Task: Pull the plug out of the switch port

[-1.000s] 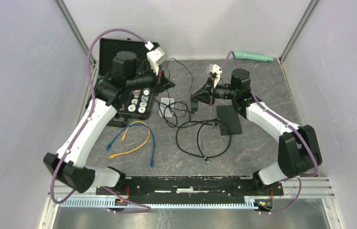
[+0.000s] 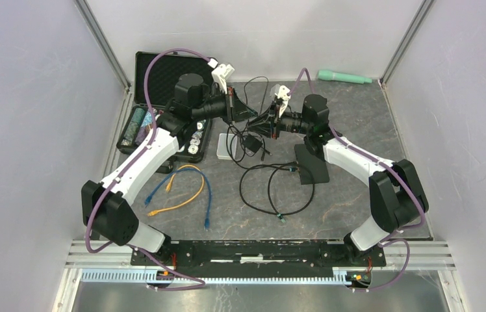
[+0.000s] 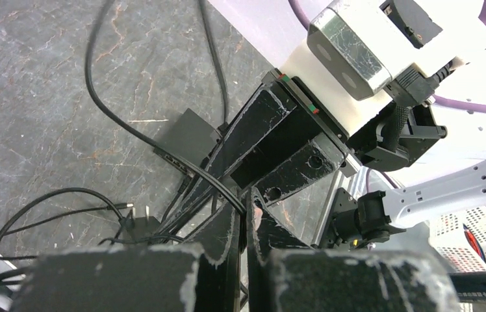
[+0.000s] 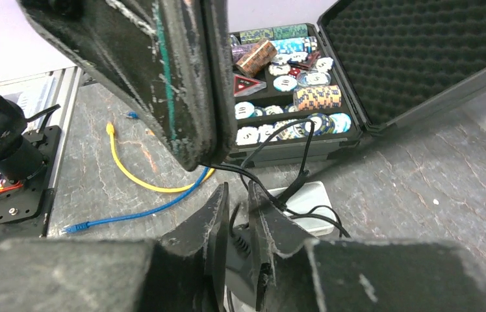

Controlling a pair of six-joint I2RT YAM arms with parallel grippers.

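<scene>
A small black switch box (image 3: 182,140) with cables at its ports lies under the grippers in the left wrist view. My left gripper (image 2: 253,114) is shut on a black cable (image 3: 230,198) at the middle of the workspace. My right gripper (image 2: 253,127) is close beside and below it; its fingertips stand slightly apart near a black plug and cable. Whether anything is between them is hard to tell.
An open case of chips (image 2: 195,146) stands at the left back. A white box (image 2: 223,148), blue and yellow cables (image 2: 188,201), a looped black cable and a dark pad (image 2: 318,172) lie around. The front right floor is fairly clear.
Both grippers have moved toward each other near the middle, the left moving right and the right moving left. The black cables and small box have shifted with them.
</scene>
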